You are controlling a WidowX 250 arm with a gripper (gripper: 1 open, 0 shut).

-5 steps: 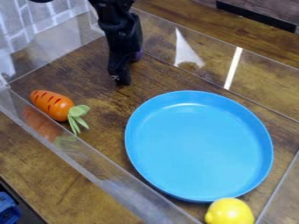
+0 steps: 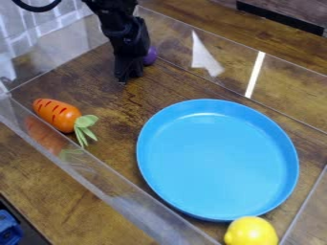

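My black gripper (image 2: 128, 69) hangs low over the wooden board at the upper middle, beside a small purple object (image 2: 149, 55) that it partly hides. I cannot make out anything between its fingers; it looks shut. A blue plate (image 2: 217, 158) fills the lower right. A toy carrot (image 2: 57, 113) with a green top lies at the left, and a yellow round object (image 2: 250, 232) sits below the plate.
Clear plastic walls (image 2: 83, 182) surround the wooden surface. Bare wood lies between the gripper and the plate. A small blue item (image 2: 7, 230) is outside at the bottom left.
My gripper has shifted slightly left and up, and more of the purple object shows at its right side. The other things are unmoved.
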